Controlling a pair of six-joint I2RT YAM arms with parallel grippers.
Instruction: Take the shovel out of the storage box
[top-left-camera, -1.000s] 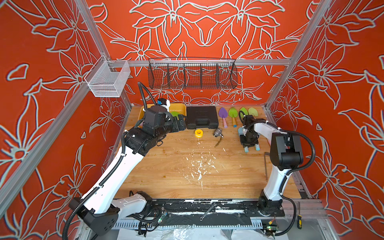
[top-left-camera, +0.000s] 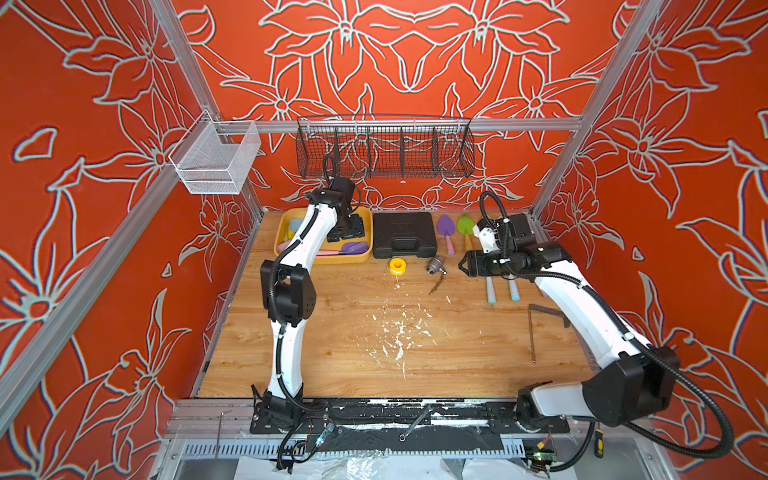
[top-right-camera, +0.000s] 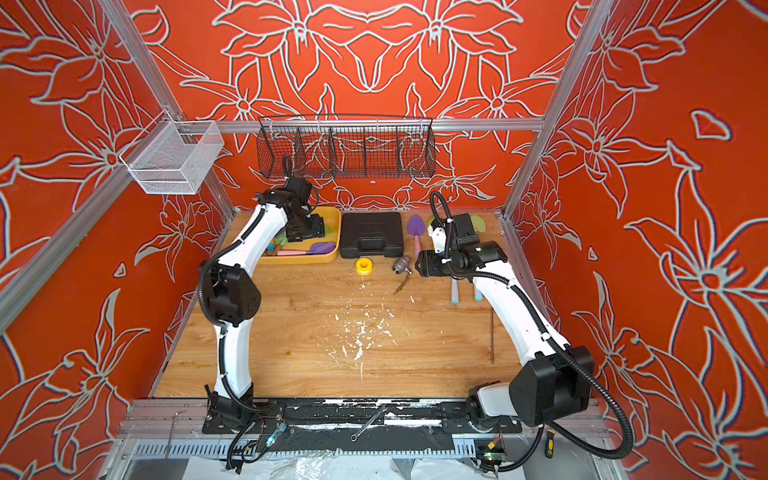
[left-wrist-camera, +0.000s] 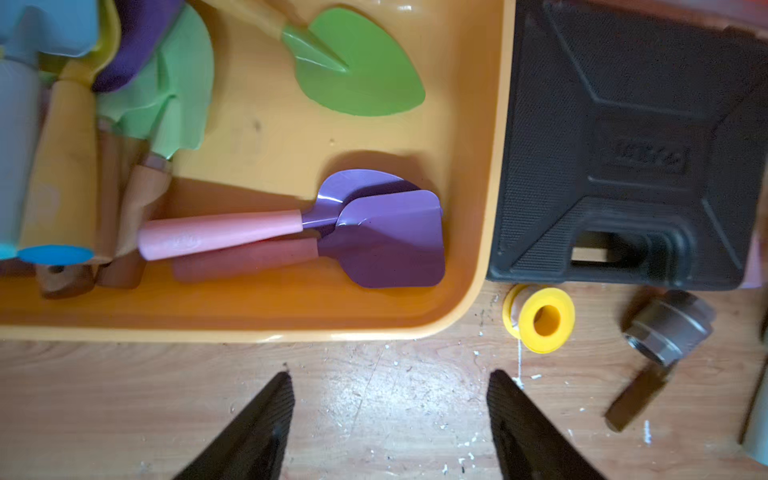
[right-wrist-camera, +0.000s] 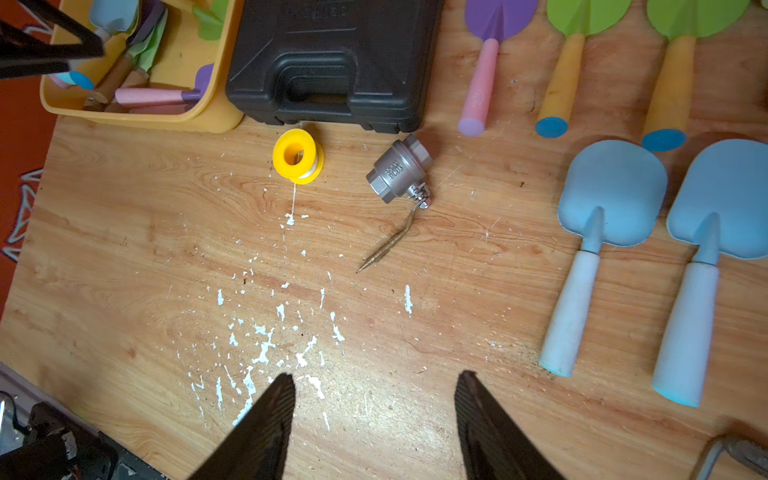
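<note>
The yellow storage box (left-wrist-camera: 272, 330) fills the upper left of the left wrist view. Two purple shovels with pink handles lie along its front side, a square-bladed shovel (left-wrist-camera: 396, 244) overlapping a rounder one (left-wrist-camera: 232, 230). Behind them rests a green shovel (left-wrist-camera: 368, 68), and more shovels are piled at the left, with an orange handle (left-wrist-camera: 56, 160) on top. My left gripper has its fingers apart and nothing between them; it hangs above the box in the top views. Over the bare table my right gripper is open and empty.
A black case (left-wrist-camera: 632, 144) sits tight against the box's right side. In front lie a yellow tape roll (right-wrist-camera: 297, 156) and a metal valve (right-wrist-camera: 400, 169). Several shovels, including a light blue one (right-wrist-camera: 612, 192), line the right side. The table's middle (top-left-camera: 384, 344) is clear.
My left arm has reached farther back over the box, its elbow swinging inward. My right arm has swung its elbow outward, its gripper moving up and to the left. The box stays put.
</note>
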